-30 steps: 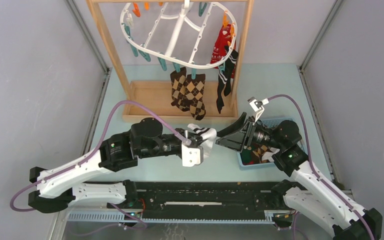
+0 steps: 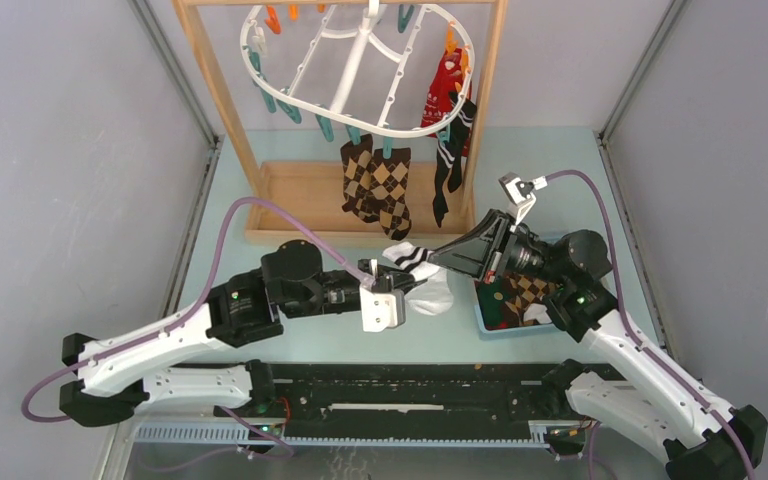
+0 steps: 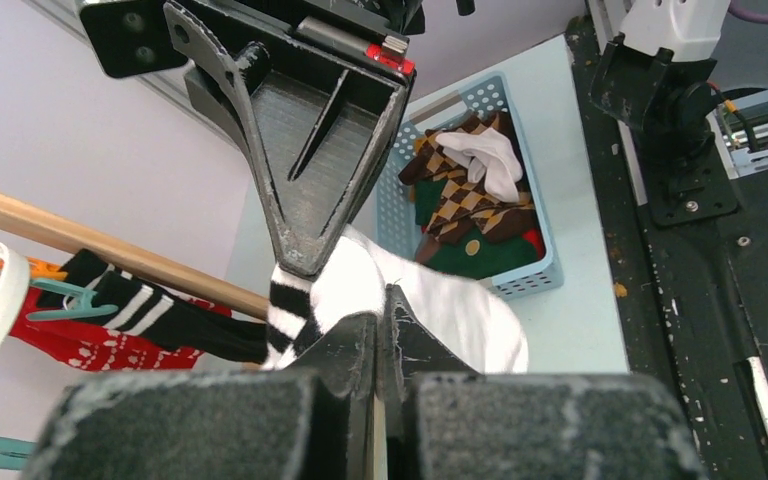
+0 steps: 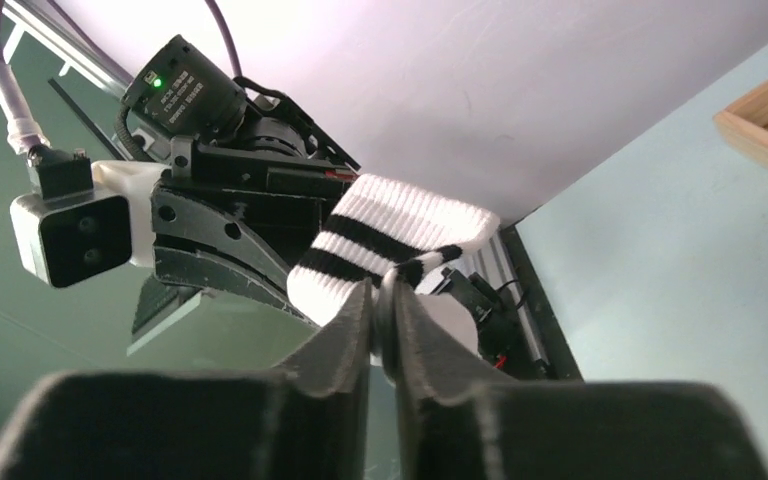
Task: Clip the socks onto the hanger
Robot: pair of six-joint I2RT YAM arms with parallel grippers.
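Note:
A white sock with black stripes stretches between my two grippers above the table. My left gripper is shut on it; in the left wrist view its fingertips meet with the white cloth right at them. From the right, my right gripper is closing over the striped part, and a thin fold of cloth shows between its fingers in the right wrist view. Behind stands the white oval hanger with teal and orange clips. Brown argyle socks, a red sock and dark striped socks hang from it.
A blue basket with several more socks sits partly under my right arm. The hanger's wooden frame rises from a wooden tray base. Bare table lies in front of the grippers.
The right gripper's spread fingers have come together on the striped part of the sock. The sock's white end has swung a little to the right. The left arm has barely moved.

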